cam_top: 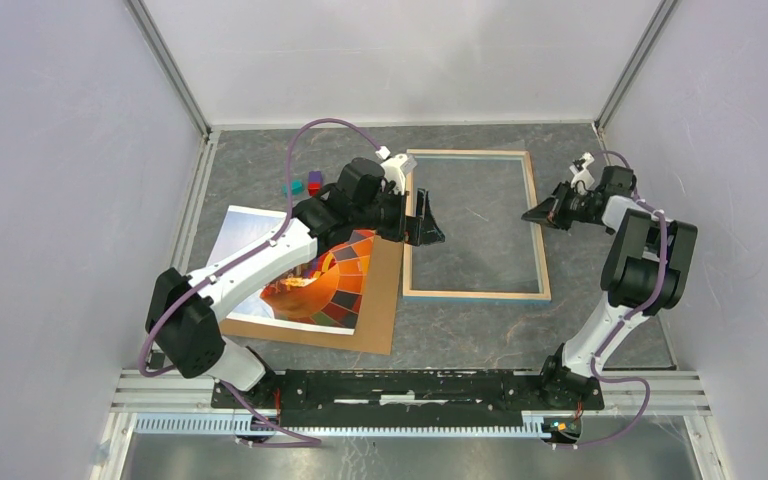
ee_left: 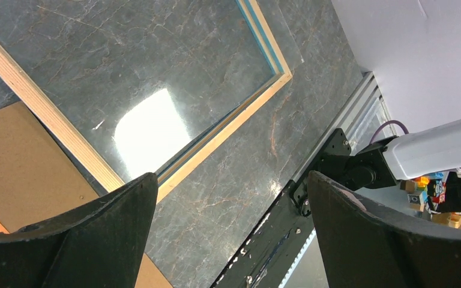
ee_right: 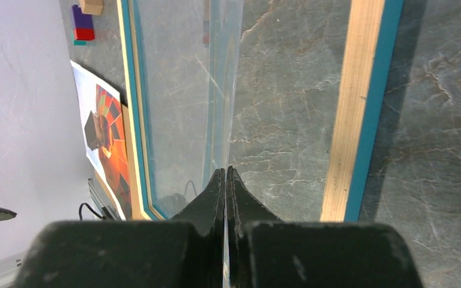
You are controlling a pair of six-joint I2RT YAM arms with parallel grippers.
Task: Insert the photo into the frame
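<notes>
The printed photo (cam_top: 340,290) with the orange balloon pattern lies on a brown board (cam_top: 385,320), left of the wooden frame (cam_top: 537,220). A clear sheet (ee_right: 180,84) covers part of the frame's opening in the right wrist view, its edge running down to my right gripper. Those fingertips almost meet, with a narrow slit between them; whether they pinch the sheet's edge is unclear. Over the frame's left side hangs my left gripper (cam_top: 433,222), open and empty. The left wrist view shows its fingers (ee_left: 105,237) wide apart above the frame's near corner.
Small coloured blocks (cam_top: 314,182) stand behind the photo. Grey tabletop (cam_top: 460,330) is clear in front of the frame. White walls enclose the sides, the right one (cam_top: 730,180) close to my right arm.
</notes>
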